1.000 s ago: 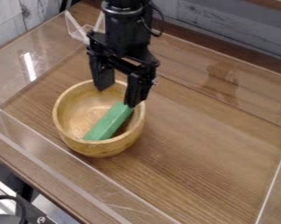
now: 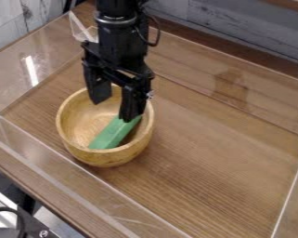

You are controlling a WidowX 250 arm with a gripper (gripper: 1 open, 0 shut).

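A tan round bowl [image 2: 77,126] sits on the wooden table at the lower left. A green elongated object [image 2: 115,134] lies inside it. The black robot arm reaches down from the top, and its gripper [image 2: 114,100] is over the back of the bowl, open, with its fingers spread apart above the green object. Whether the fingertips touch the object is unclear.
The wooden table is clear to the right and in front of the bowl. Something clear or white [image 2: 83,28] is at the upper left edge, near the back. A black cable lies at the lower left corner.
The gripper has shifted left over the bowl, toward its left rim. The bowl and green object look about the same.
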